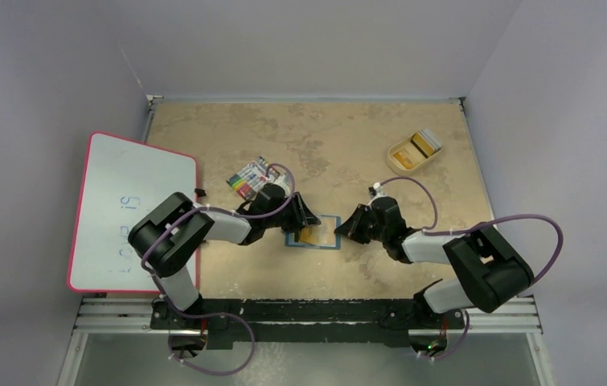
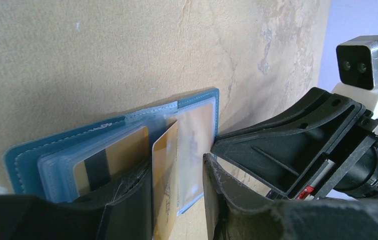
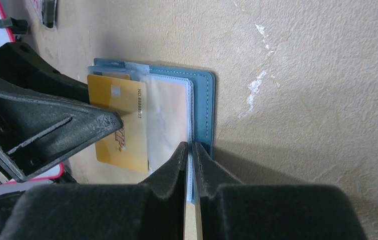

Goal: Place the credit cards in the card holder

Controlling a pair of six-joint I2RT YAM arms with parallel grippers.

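Observation:
A blue card holder (image 3: 203,102) with clear sleeves lies open on the table between both arms. One gold card (image 3: 134,107) stands tilted at its middle, partly over the clear sleeve (image 2: 197,145). Around that card is my left gripper, open; the card lies close against its left finger and clear of the other. Another card (image 2: 126,152) sits inside the left sleeve. My right gripper is at the holder's right side, its fingers close together with the sleeve's edge between them. The card's lower end is hidden in the left wrist view.
A tray (image 1: 400,162) with more cards stands at the back right. A colourful marker pack (image 1: 245,178) lies behind the left arm. The whiteboard (image 1: 135,213) takes up the left side. Bare table (image 1: 324,137) spreads behind the holder.

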